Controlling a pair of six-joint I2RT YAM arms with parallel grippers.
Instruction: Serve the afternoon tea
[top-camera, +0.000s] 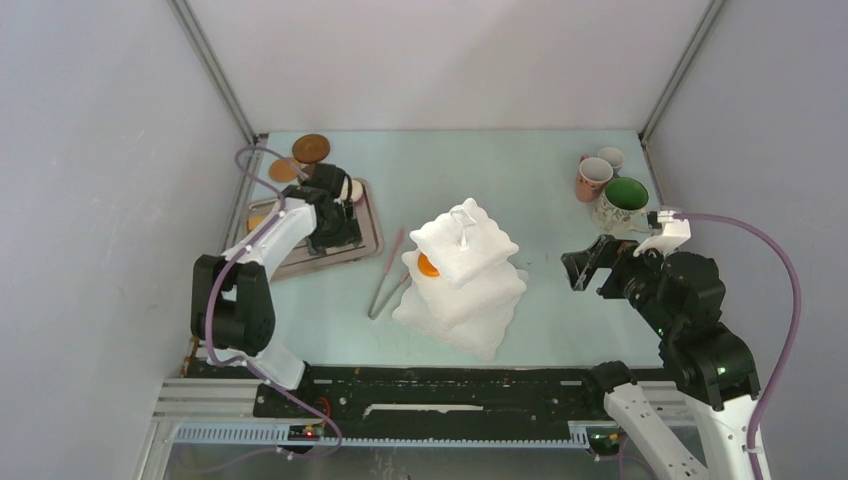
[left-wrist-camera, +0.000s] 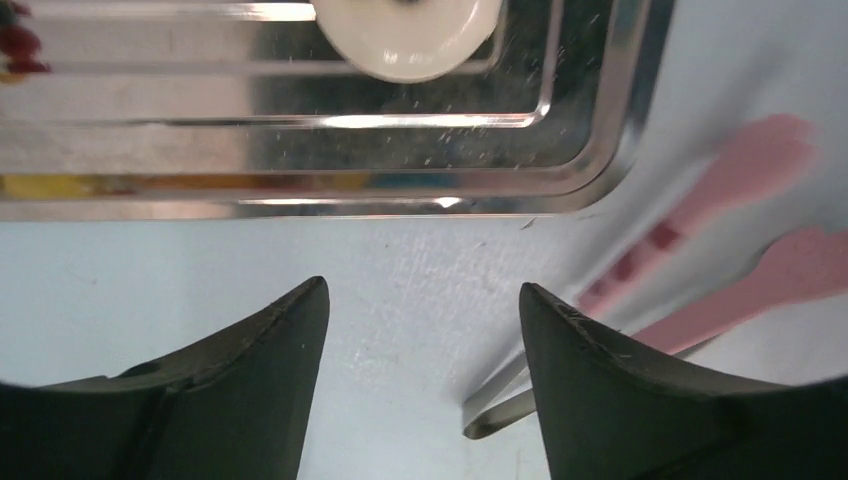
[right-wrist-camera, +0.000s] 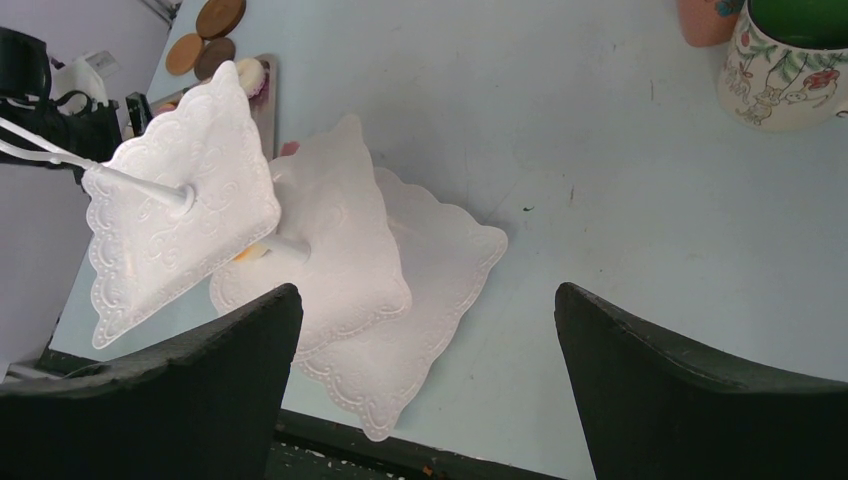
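Pink-and-silver tongs (top-camera: 394, 250) are on the pale table between the metal tray (top-camera: 371, 238) and the three-tier white stand (top-camera: 470, 262). In the left wrist view, the tongs (left-wrist-camera: 700, 305) extend behind and beyond the right finger, their pink ends blurred. My left gripper is open over the tray's near edge, with nothing between its fingers. A white ring-shaped treat (left-wrist-camera: 405, 30) sits on the tray; the arm covers other treats from above. My right gripper stands open and empty to the right of the stand.
Two cups (top-camera: 593, 178) (top-camera: 611, 158) and a green-lined mug (top-camera: 624, 200) stand at the back right. Brown and tan round biscuits (top-camera: 311, 148) lie behind the tray. An orange item (top-camera: 427, 265) rests on a lower tier. The table's middle back is clear.
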